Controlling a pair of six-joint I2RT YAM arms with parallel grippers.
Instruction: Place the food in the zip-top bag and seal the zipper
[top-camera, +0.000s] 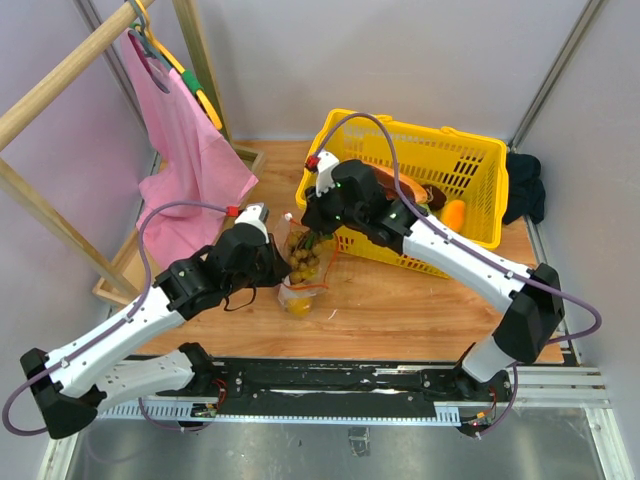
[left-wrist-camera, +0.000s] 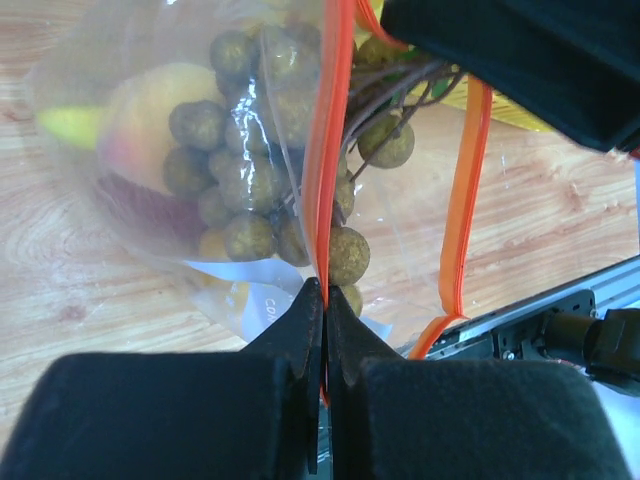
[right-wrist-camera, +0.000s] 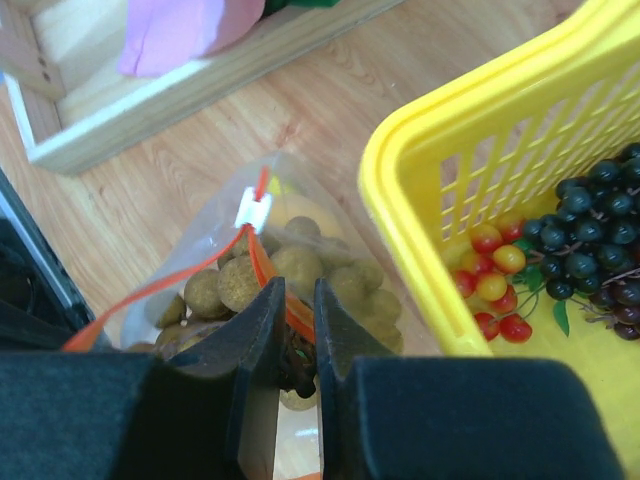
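Note:
The clear zip top bag (top-camera: 322, 283), with an orange zipper, hangs open-mouthed between my arms. Inside are several round olive-brown longans (left-wrist-camera: 250, 180), a yellow-pink fruit (left-wrist-camera: 150, 120) and a purple item (left-wrist-camera: 150, 205). My left gripper is shut on one orange zipper edge (left-wrist-camera: 328, 150) of the bag. At the bag's mouth, my right gripper is shut on the dark grape stem (right-wrist-camera: 298, 370), close beside the zipper. A white slider (right-wrist-camera: 254, 210) sits at the zipper's far end. The right fingertips are partly hidden in the top view.
A yellow basket (top-camera: 425, 138) of produce stands close to the right gripper, its rim beside the bag. Pink cloth (top-camera: 190, 160) hangs at the left over a wooden tray (right-wrist-camera: 110, 130). Bare wood table (top-camera: 400, 310) lies in front of the basket.

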